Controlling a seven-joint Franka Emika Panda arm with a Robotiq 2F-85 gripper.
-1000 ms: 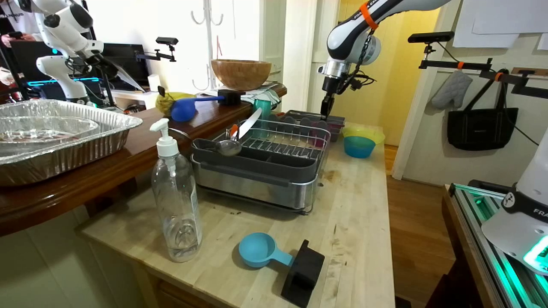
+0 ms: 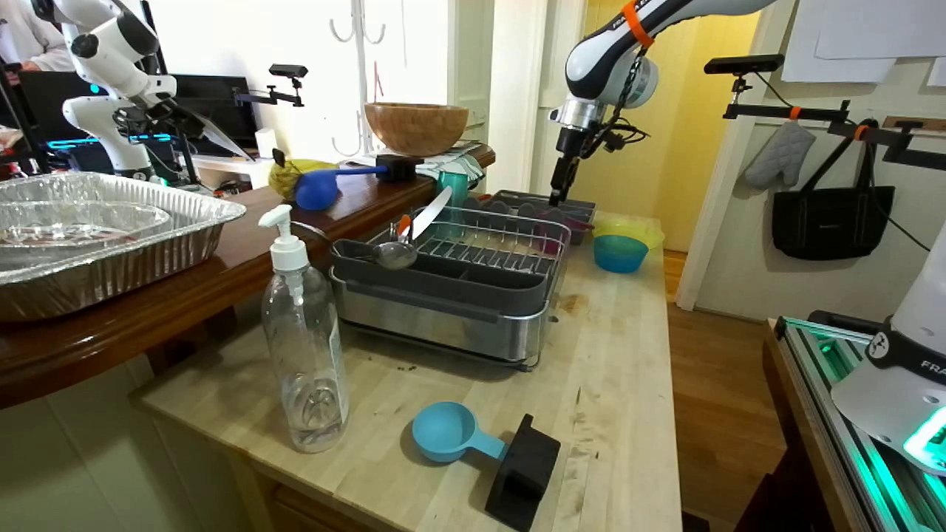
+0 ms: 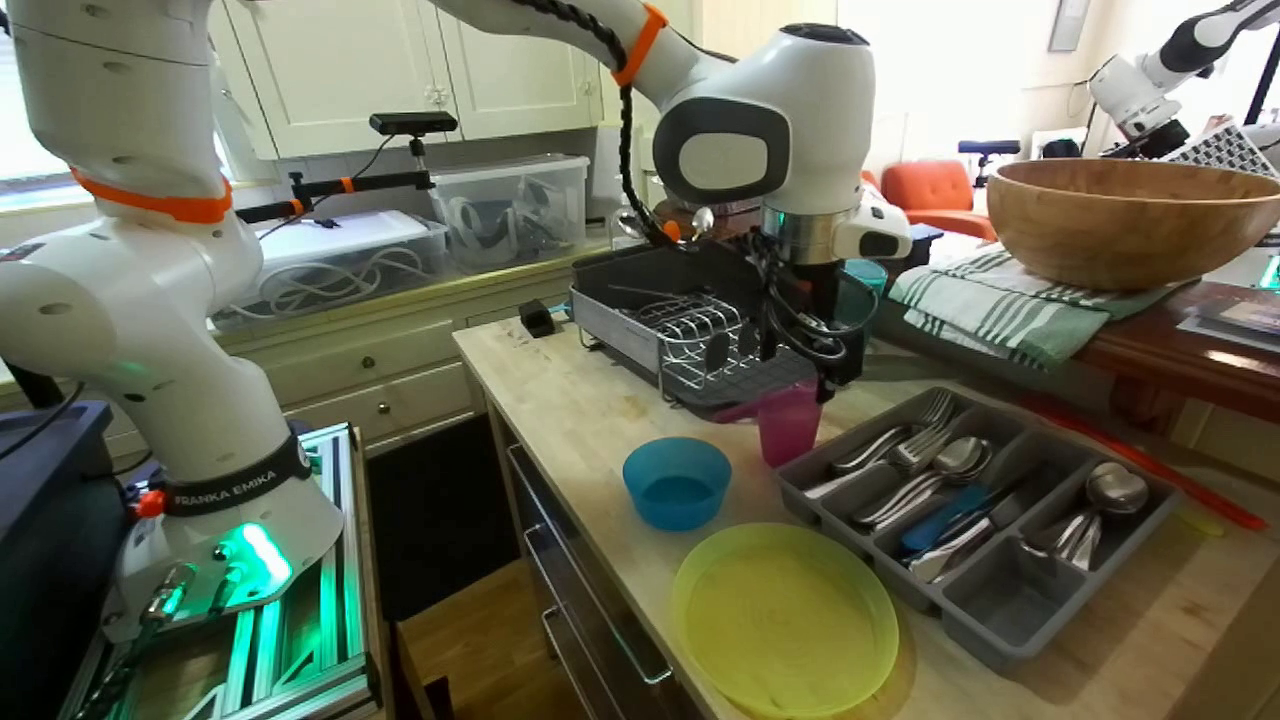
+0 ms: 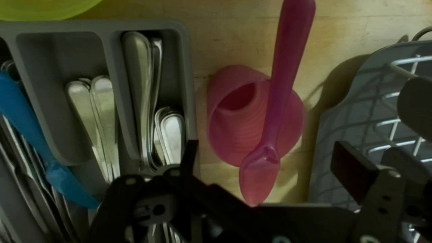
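A pink cup [image 4: 226, 93] stands on the wooden counter, and a pink spoon [image 4: 279, 93] lies across its mouth, bowl toward my gripper. My gripper is open above them; the cup and spoon show between its spread fingers in the wrist view, with nothing held. The left finger [image 4: 188, 160] is over the cutlery tray's edge, the right one [image 4: 353, 172] over the dish rack. Seen from exterior view 2, the pink cup [image 3: 789, 426] sits just below the gripper. In exterior view 1 the dish rack's tines partly hide the cup.
A grey cutlery tray [image 3: 1008, 642] with forks, spoons and knives is close on one side, the wire dish rack [image 3: 620, 334] on the other. A blue bowl [image 3: 678, 486] and yellow plate [image 3: 786, 618] stand nearby. Bare counter [image 2: 612, 355] runs along the rack's outer side.
In exterior view 1 the gripper has shifted slightly to the left, and its fingers look a little different in angle. The objects on the counter look unmoved.
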